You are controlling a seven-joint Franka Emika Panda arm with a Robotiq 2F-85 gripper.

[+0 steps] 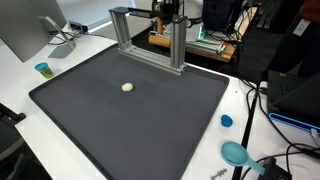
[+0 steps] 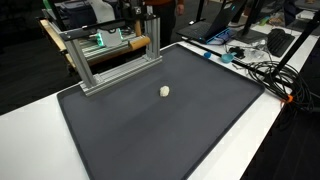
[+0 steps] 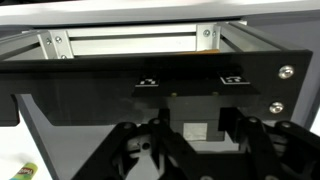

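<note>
My gripper is at the lower middle of the wrist view, its two dark fingers apart with a gap between them. Nothing is clearly gripped. Just beyond the fingertips a black bar [image 3: 70, 95] runs across the whole view; whether they touch it cannot be told. A metal frame [image 1: 178, 69] stands at the back edge of the dark grey board [image 1: 130, 130]. On that board lies a small pale round piece [image 2: 164, 91], well clear of the frame. Neither exterior view shows the fingertips clearly.
A teal cup [image 1: 44, 70] is off the board at the left. On the white table to the right lie a blue round piece [image 1: 226, 121] and a turquoise scoop [image 1: 238, 154]. Cables [image 2: 268, 72] are bunched beyond the board. Most of the board is bare.
</note>
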